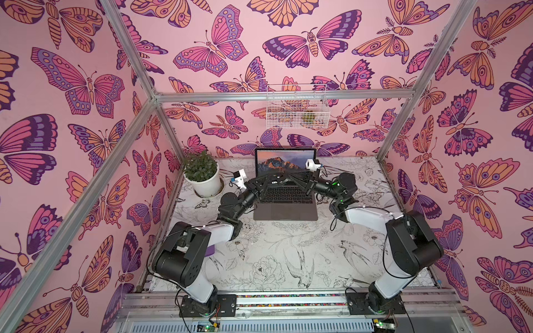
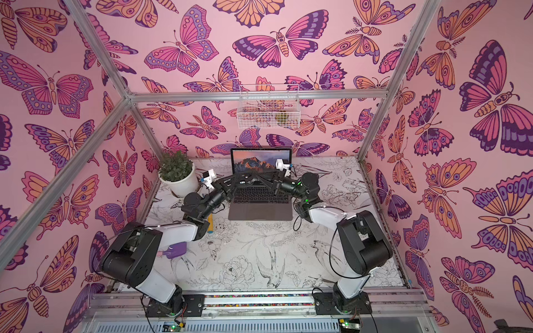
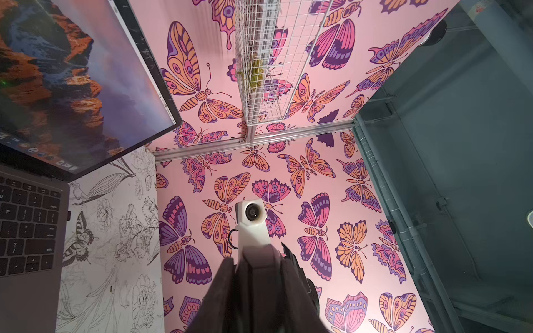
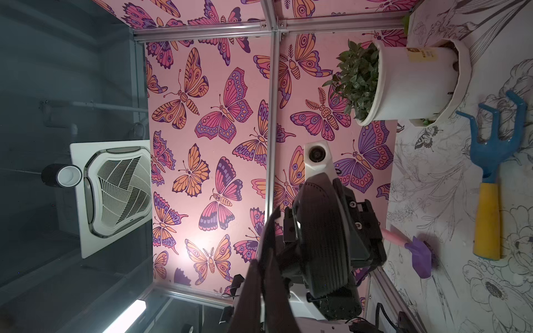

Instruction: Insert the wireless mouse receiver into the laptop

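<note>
The open laptop (image 1: 284,211) stands at the back middle of the table, with a mountain wallpaper on its screen (image 3: 72,77). Above its keyboard my left gripper (image 1: 272,180) and my right gripper (image 1: 295,178) point at each other, their tips meeting or nearly so. Both look shut. A small dark mouse seems to be between the tips in the top left view, but its receiver cannot be made out. In both wrist views the fingertips are dark and largely hidden against the other gripper.
A potted plant (image 1: 201,177) stands left of the laptop. A garden fork (image 4: 488,216) and a purple trowel (image 4: 420,255) lie on the left part of the table. A wire basket (image 1: 297,119) hangs on the back. The front middle of the table is clear.
</note>
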